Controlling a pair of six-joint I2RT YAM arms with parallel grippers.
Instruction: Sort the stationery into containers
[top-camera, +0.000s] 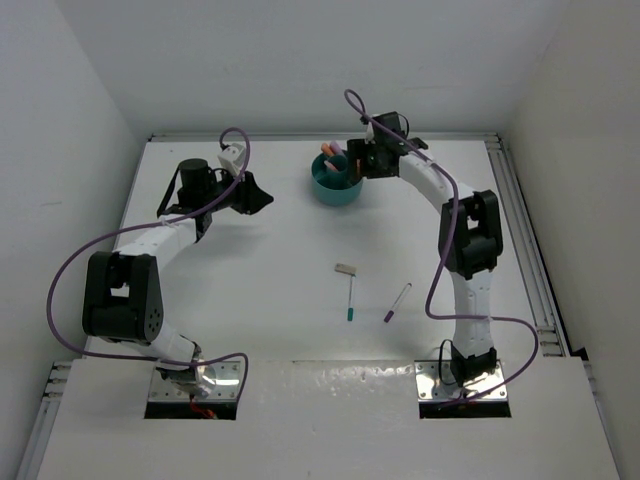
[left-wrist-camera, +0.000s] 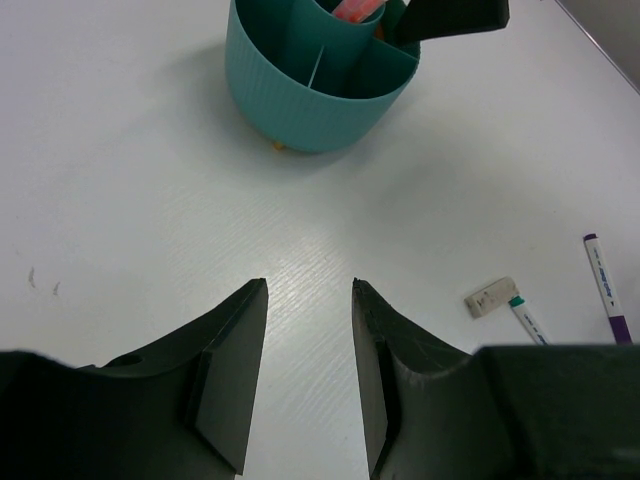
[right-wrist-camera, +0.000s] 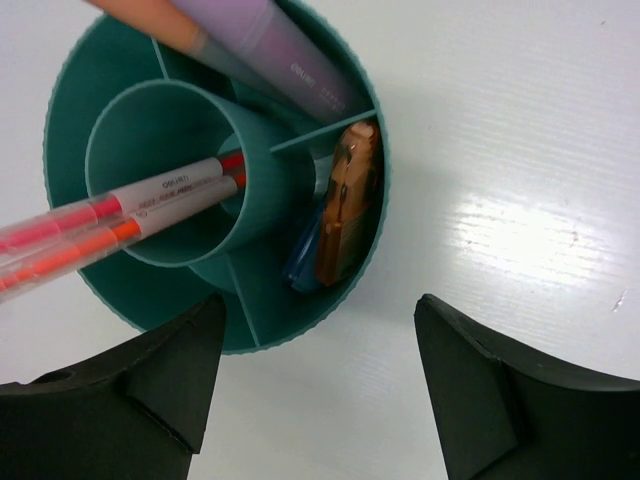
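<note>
A teal round organizer (top-camera: 335, 195) stands at the back centre; in the right wrist view its compartments hold purple and orange markers (right-wrist-camera: 285, 70), red and orange pens (right-wrist-camera: 110, 215), a brown item (right-wrist-camera: 345, 200) and a blue one (right-wrist-camera: 300, 260). My right gripper is open at the organizer's rim, nothing between its fingers. My left gripper is open over bare table on the left. An eraser (top-camera: 345, 269), a teal-ended pen (top-camera: 350, 300) and a purple-ended pen (top-camera: 398, 301) lie on the table front centre-right.
The white table (top-camera: 280, 280) is mostly clear between the arms and left of the organizer. Walls and metal rails border it at the back and sides.
</note>
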